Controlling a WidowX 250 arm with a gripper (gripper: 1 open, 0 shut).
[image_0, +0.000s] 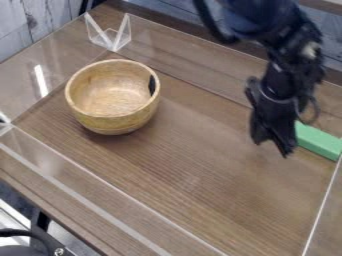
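Note:
My gripper (275, 135) is blurred at the right of the camera view, pointing down over the table just left of a green block (318, 140), which it partly covers. It looks shut; nothing clear shows between its fingers. A wooden bowl (112, 98) sits at the left of the table (174, 190).
A small clear plastic object (110, 32) stands at the back left. The middle and front of the table are clear. A wall runs along the back left.

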